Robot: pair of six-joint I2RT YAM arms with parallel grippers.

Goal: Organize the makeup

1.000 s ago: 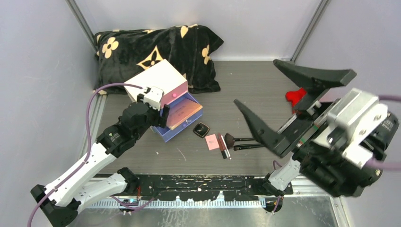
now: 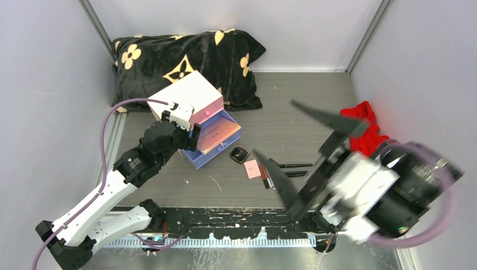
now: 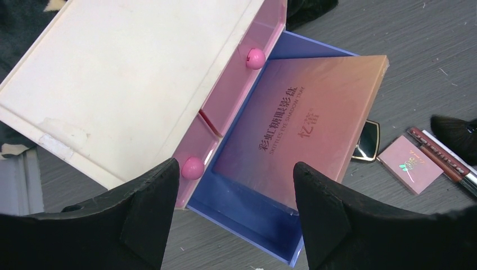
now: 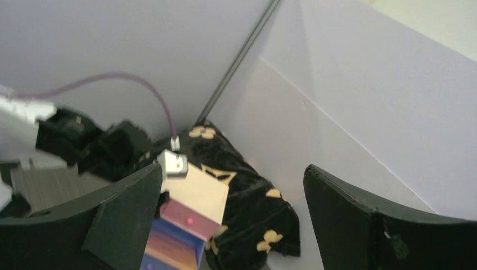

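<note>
A small cabinet with a white top and pink drawers has its blue lower drawer pulled out. An orange-pink eyeshadow tray box lies tilted inside that drawer. My left gripper hovers over the cabinet's front, fingers apart, nothing between them. Out on the table are a black compact, a pink square box, slim lip tubes and dark brushes, partly covered by my right arm. Raised near the top camera and blurred, my right gripper is open and empty.
A black patterned pillow sits behind the cabinet against the back wall. At the right wall lies a red cloth. Bare table stretches between them.
My right gripper has swung and turned, moving lower and to the left in the top view, uncovering more of the red cloth. The left arm and cabinet look nearly unchanged.
</note>
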